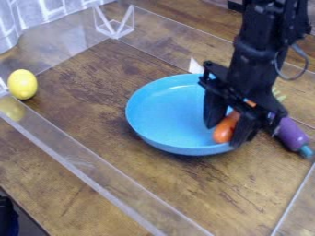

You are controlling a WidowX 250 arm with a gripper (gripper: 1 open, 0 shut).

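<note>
My black gripper [234, 115] hangs over the right side of a blue bowl [157, 118], its fingers around or just above an orange carrot-like object [224, 131]. Whether it holds that object is hidden by the fingers. A purple object [293, 138] with a teal tip lies right of the bowl on the table.
A yellow egg-shaped object [22, 85] sits at the far left by a clear plastic wall. The wooden table [80, 147] is otherwise bare left of and in front of the bowl. A white triangular piece shows behind the bowl.
</note>
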